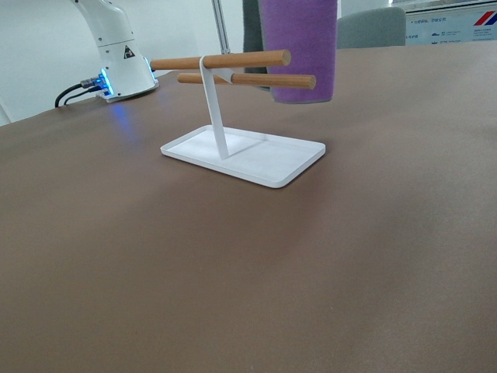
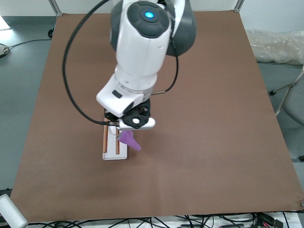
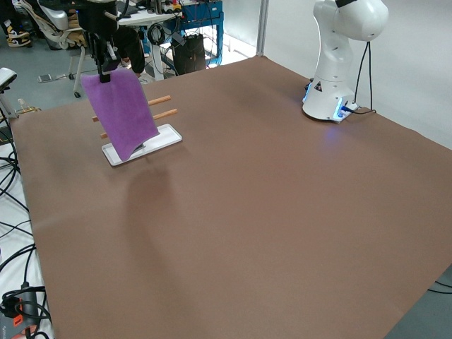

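My gripper (image 3: 105,75) is shut on a purple cloth (image 3: 120,113), which hangs flat from it, close beside a small rack with two wooden bars (image 1: 245,59) on a white tray base (image 1: 272,159). In the top view the cloth (image 1: 299,54) hangs just behind the bars, its lower end above the tray. In the left view the arm (image 2: 140,57) is over the rack and hides part of it, with the cloth (image 2: 129,139) showing below the wrist.
My own white arm (image 3: 339,63) stands at the table's edge. The brown tabletop (image 3: 261,212) is otherwise bare. Cables lie along one edge, and a chair (image 2: 295,102) stands outside it.
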